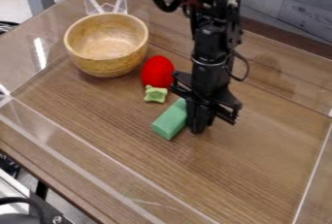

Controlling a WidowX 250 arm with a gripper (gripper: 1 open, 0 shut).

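Note:
My black gripper (197,113) is low over the middle of the wooden table, right at the upper right end of a green block (169,122). Its fingertips are dark and partly overlap the block, so whether anything is between them is unclear. A red rounded object (157,72) lies behind and left, with a small pale green piece (155,94) just in front of it.
A yellow bowl (107,44) sits at the back left, with a white eared object (104,6) behind it. The table (266,145) is clear to the right and in front. Black cables lie at the lower left, off the table.

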